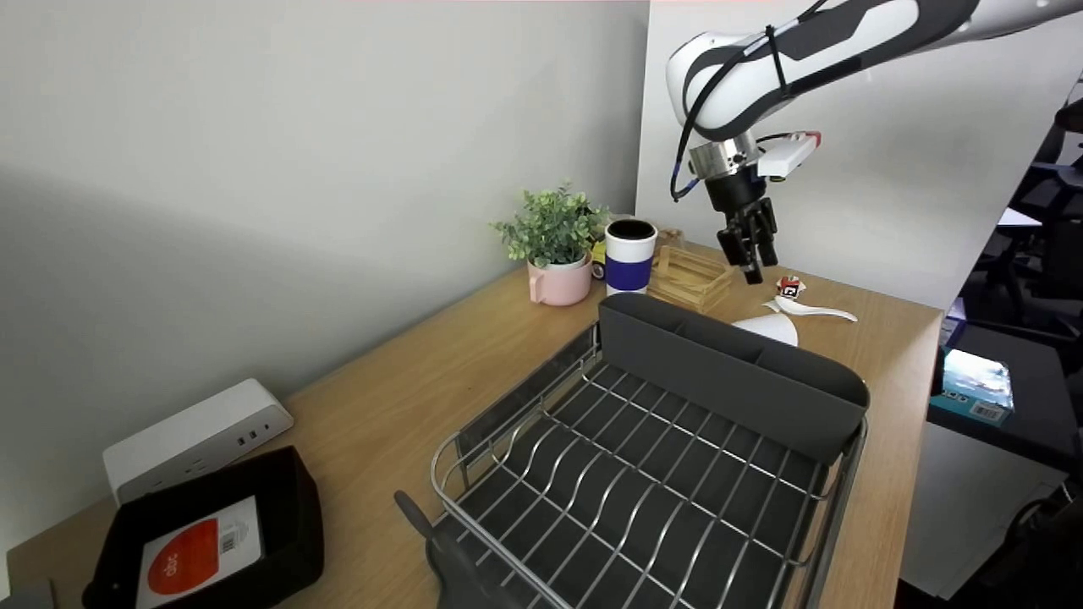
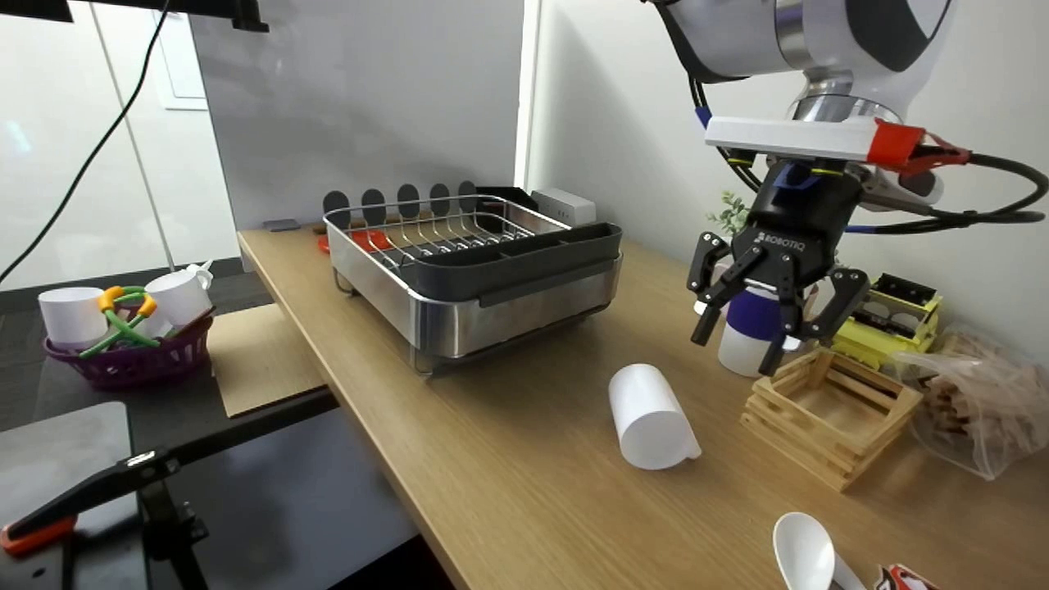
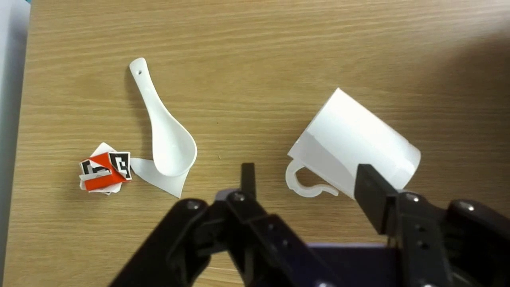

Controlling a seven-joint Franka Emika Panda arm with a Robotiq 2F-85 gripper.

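A white mug [image 3: 356, 138] lies on its side on the table, its hook-shaped handle [image 3: 308, 186] toward the gripper in the wrist view. Above the tabletop, my gripper [image 2: 737, 346] hangs open and empty, with one finger [image 3: 370, 193] overlapping the mug's near edge in the wrist view. To the mug's left there, a white spoon [image 3: 167, 129] rests partly over a flat white pointed piece [image 3: 167, 181]. A small red, black and white paper-like cube [image 3: 106, 170] sits beside that piece. Exterior view 1 shows the mug [image 1: 768, 326] partly hidden behind the rack's caddy.
A metal dish rack [image 1: 650, 467] with a dark caddy [image 1: 731, 370] fills the front. Close to the gripper stand a wooden crate [image 2: 836, 418] and a white cup with a blue band [image 2: 752, 319]. Bare table [image 2: 551, 492] surrounds the mug.
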